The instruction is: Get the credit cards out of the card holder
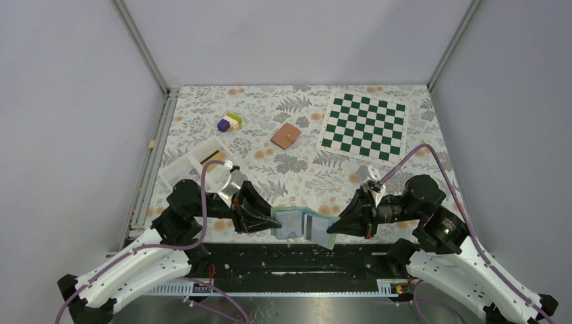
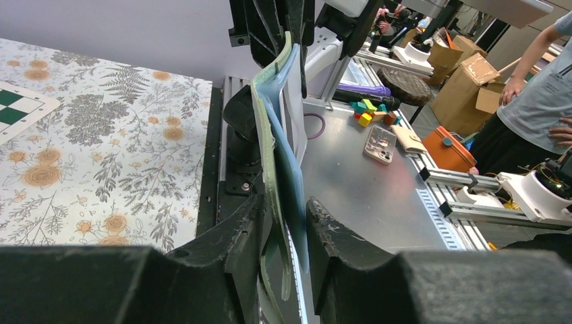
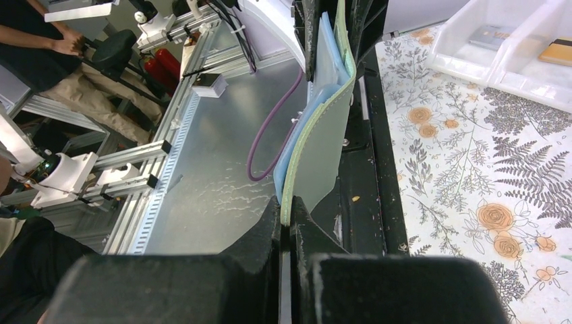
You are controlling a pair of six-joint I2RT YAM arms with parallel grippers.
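Observation:
The card holder (image 1: 303, 209) hangs opened out between my two grippers, over the table's front edge. It has a pale green cover (image 3: 317, 162) and clear bluish inner pockets (image 2: 290, 169). A card with a dark stripe (image 1: 308, 227) shows in its right pocket. My right gripper is shut on the holder's right edge. At the left edge, my left gripper is part open, its fingers on either side of the cover and pocket. Whether either finger touches them is hard to tell. No card shows clearly between the left fingers.
A clear divided tray (image 1: 177, 174) stands at the left, partly behind my left arm. It holds a yellow card (image 3: 556, 52) and a grey card (image 3: 491, 36). A brown wallet (image 1: 286, 136), a chessboard (image 1: 364, 127) and small coloured blocks (image 1: 229, 122) lie farther back. The table's middle is free.

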